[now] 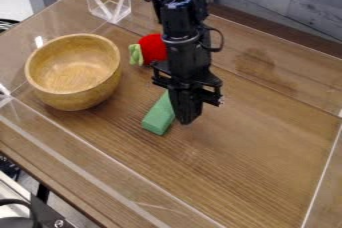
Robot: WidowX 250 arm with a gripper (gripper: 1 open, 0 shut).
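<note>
My gripper (187,103) hangs low over the middle of the table, shut, its tips just to the right of a green block (158,114) that lies flat on the wood. Whether the tips touch the block is hard to tell. Nothing shows between the fingers.
A wooden bowl (72,71) sits at the left. Behind the arm lies a red toy strawberry with a green leafy top. A clear plastic object (108,2) stands at the back left. The right side of the table (267,132) is bare.
</note>
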